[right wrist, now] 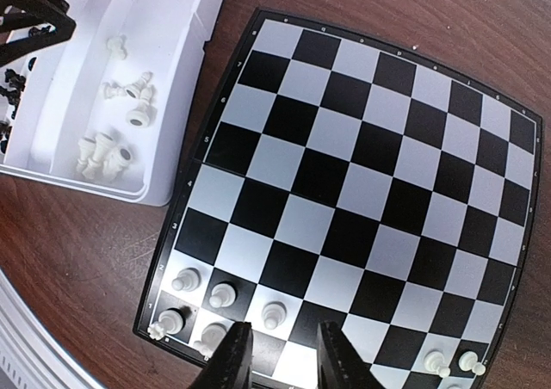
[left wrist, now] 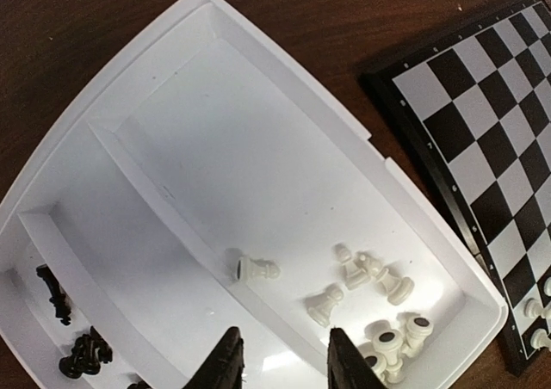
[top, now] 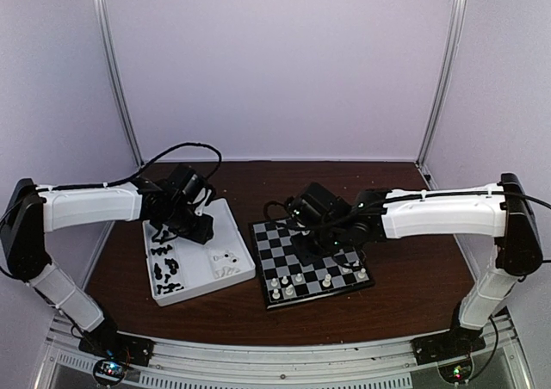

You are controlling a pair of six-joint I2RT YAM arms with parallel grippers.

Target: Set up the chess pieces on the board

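The chessboard (right wrist: 376, 182) lies flat on the table. Several white pieces stand on its near rows: a cluster at the left corner with a pawn (right wrist: 273, 315), and a few at the right corner (right wrist: 436, 363). In the tray (left wrist: 482, 322), loose white pieces (left wrist: 324, 305) lie in the wide compartment and black pieces (left wrist: 86, 353) in a side one. Over the tray hangs my left gripper, its fingers apart and nothing between them. My right gripper is above the board, also open and empty; in the top view its arm covers part of the squares.
The tray and board stand close together, with a narrow strip of dark table (right wrist: 225, 71) between them. Bare table lies right of the board. My left gripper's fingers (right wrist: 34, 19) show over the tray in the right wrist view.
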